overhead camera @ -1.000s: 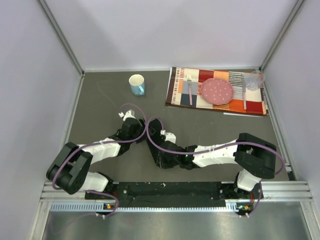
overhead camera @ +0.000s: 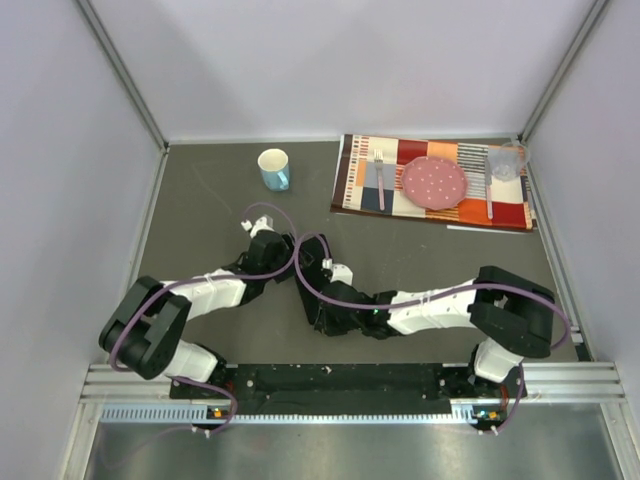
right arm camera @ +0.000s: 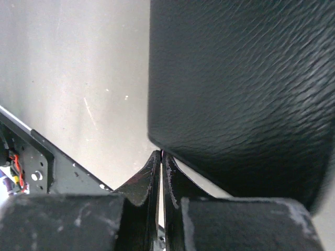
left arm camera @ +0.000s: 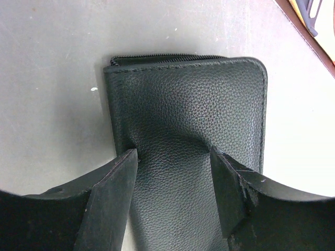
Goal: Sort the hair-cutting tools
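Note:
A black leather-like case (overhead camera: 314, 247) lies lengthwise near the middle of the table, partly covered by the arms. In the left wrist view, zip teeth show along the top end of the case (left arm camera: 180, 99). My left gripper is partly open over it, its fingers apart with the case's surface showing between them. My right gripper is shut, its fingertips together at a lower corner of the case (right arm camera: 225, 94), nothing visible between them. No cutting tools can be seen except a table knife; the case's inside is hidden.
A light blue mug (overhead camera: 275, 172) stands behind the left arm. At the back right is a patterned placemat (overhead camera: 410, 155) with a pink plate (overhead camera: 434, 182), a fork (overhead camera: 379, 182), a knife (overhead camera: 489, 190) and a clear glass (overhead camera: 507, 160). Bare table lies between the case and the mat.
My left gripper and the case have shifted slightly to the right.

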